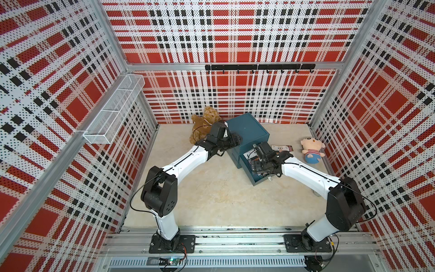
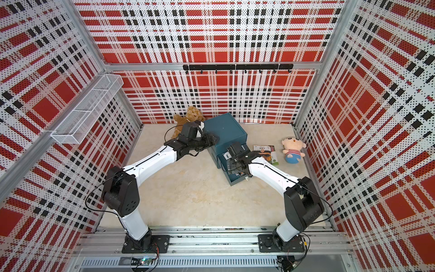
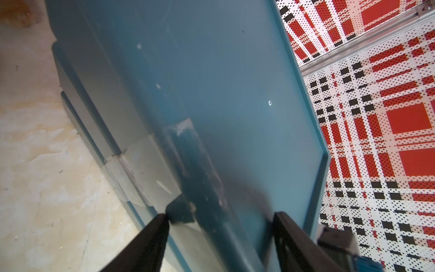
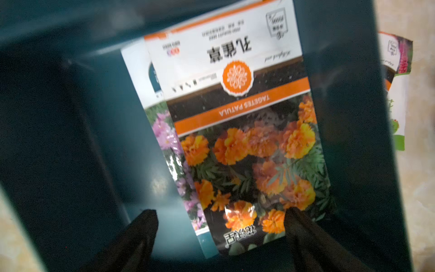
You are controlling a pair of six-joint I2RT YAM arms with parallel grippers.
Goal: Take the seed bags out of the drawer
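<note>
In the right wrist view, a seed bag with orange flowers lies in the pulled-out drawer, partly covering a second bag with pink flowers. My right gripper is open above them, with nothing held and its fingertips near the bags' lower ends. At the top edge of the blue cabinet, my left gripper stands part open, its fingers on either side of the edge. Whether those fingers touch the cabinet, I cannot tell.
Outside the drawer, another seed bag lies on the table to the right. Farther right sits a pig plush; a teddy bear sits behind my left arm. The table's front middle is clear.
</note>
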